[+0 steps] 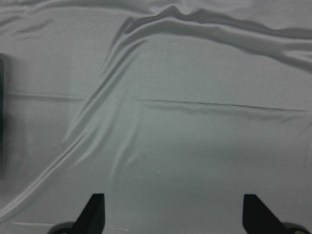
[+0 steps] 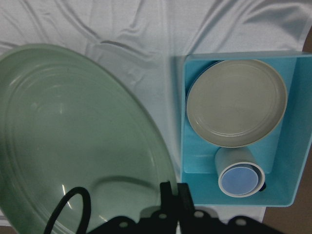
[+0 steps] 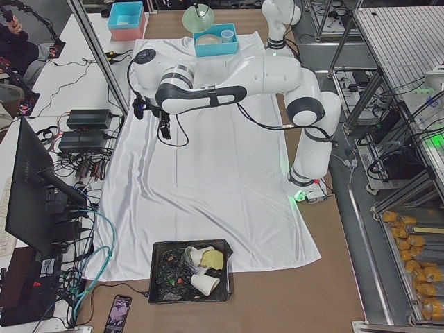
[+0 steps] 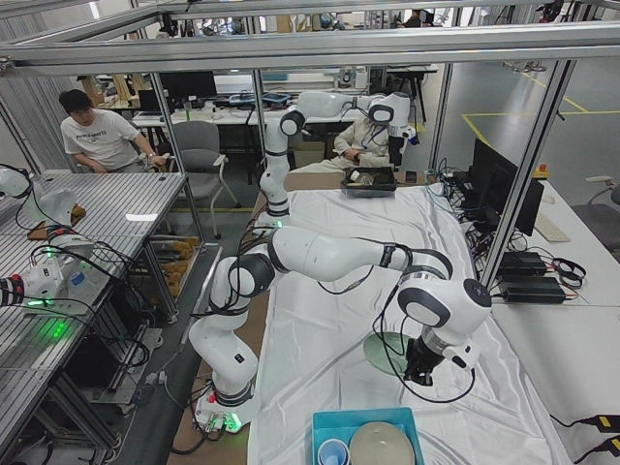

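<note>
A green plate (image 2: 73, 126) fills the left of the right wrist view, with my right gripper shut on its edge. In the right camera view, that gripper (image 4: 422, 366) holds the plate (image 4: 383, 354) above the cloth, near a blue bin (image 4: 320, 426). The bin (image 2: 292, 146) contains a beige plate (image 2: 236, 102) and a white cup (image 2: 229, 158) with blue inside. My left gripper hangs over bare white cloth, fingers wide apart and nothing between them.
A black tray (image 3: 159, 270) holding a white cup, a yellow item and debris sits at the opposite end, on the brown table (image 3: 291, 305). The cloth's middle is clear. Monitors and cables line one side.
</note>
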